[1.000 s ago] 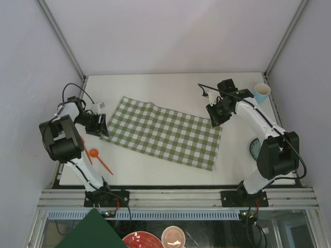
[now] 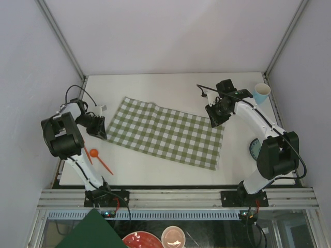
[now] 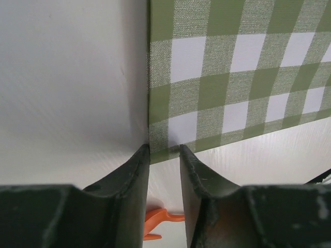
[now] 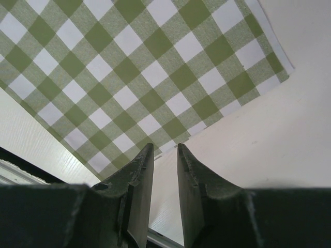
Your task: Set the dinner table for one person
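Observation:
A green-and-white checked cloth (image 2: 165, 132) lies slanted across the table, mostly flat, with a slight ripple along its far edge. At its left near corner is my left gripper (image 2: 105, 137). In the left wrist view the cloth (image 3: 212, 77) has that corner just past the tips of my left gripper, which stand partly apart; whether they touch it cannot be told. Over the cloth's right far corner hovers my right gripper (image 2: 215, 124). The right wrist view shows the cloth (image 4: 139, 77) beyond my right gripper, a gap between its fingers and nothing in it.
A blue cup (image 2: 262, 92) stands at the back right, and a dark patterned dish (image 2: 255, 149) is partly behind the right arm. Left of the cloth's near edge lies an orange spoon (image 2: 94, 153). A red plate (image 2: 139, 241) and a pink bowl (image 2: 173, 237) appear below the table's front edge.
The cloth has shifted slightly to the right. My left gripper has moved slightly right and nearer the front, while the right arm has hardly moved.

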